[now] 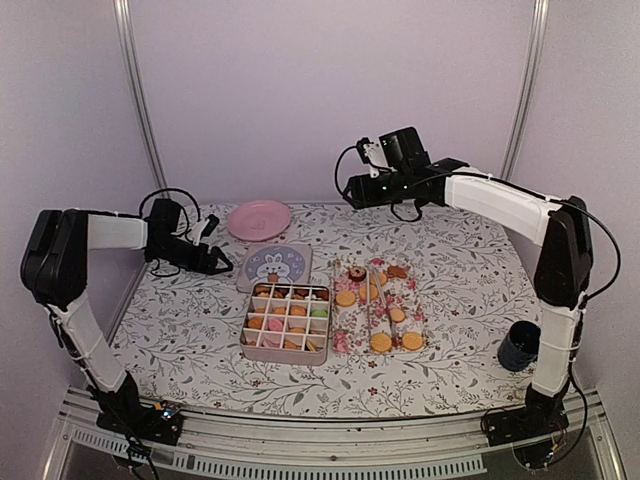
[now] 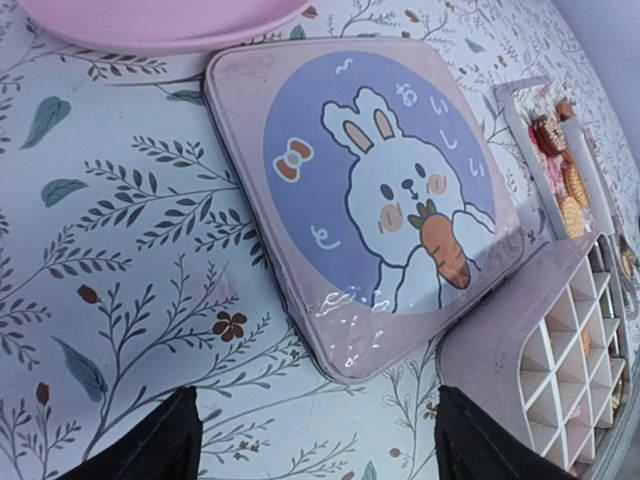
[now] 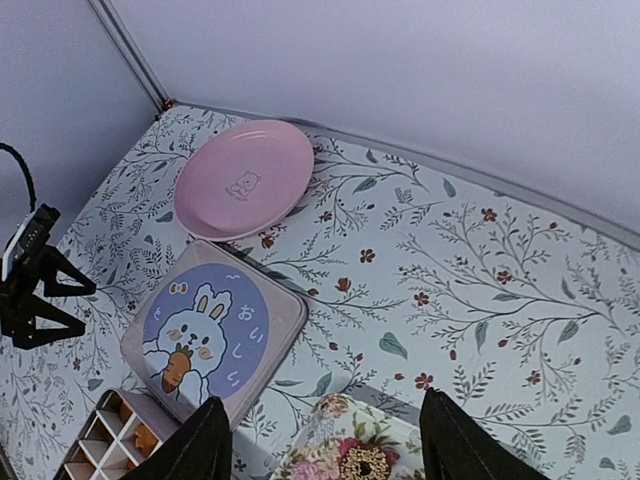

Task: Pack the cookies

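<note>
An uncovered pink tin (image 1: 285,355) with a white divider holds cookies in its compartments. Its lid (image 1: 275,266), printed with a bunny (image 2: 405,190), lies flat on the table just behind the tin. To the tin's right, a floral tray (image 1: 345,335) in two parts carries several loose cookies (image 1: 380,342). My left gripper (image 1: 224,262) stands open beside the lid's left edge, empty between its fingers. High over the back of the table, my right gripper (image 1: 350,192) is open too; nothing sits between its fingers.
A pink plate (image 1: 258,221) lies behind the lid at the back left. A dark cup (image 1: 519,346) stands at the front right. Bare patterned cloth (image 1: 470,260) covers the right side of the table, and walls close in the back and sides.
</note>
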